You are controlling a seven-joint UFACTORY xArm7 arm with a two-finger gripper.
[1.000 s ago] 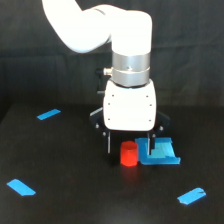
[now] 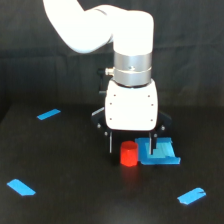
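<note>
A small red cylinder-like object point(image 2: 129, 154) stands on the black table, near the middle of the view. Just right of it lies a light-blue tray-like piece point(image 2: 168, 159), partly hidden behind the hand and one finger. Above both hangs the white hand of my gripper point(image 2: 131, 146), pointing down. Its dark fingers point(image 2: 153, 142) are spread wide, so it looks open. In this view the red object appears between and slightly below the fingertips, without visible contact. How far apart they are in depth I cannot tell.
Blue strips lie flat on the table: one at the back left point(image 2: 49, 114), one at the front left point(image 2: 21, 187) and one at the front right point(image 2: 191, 196). The table's left side and front middle are clear. A dark curtain point(image 2: 190, 60) hangs behind.
The arm and hand have shifted very slightly to the right. The red object, the blue piece and the strips look unmoved, and the fingers remain spread.
</note>
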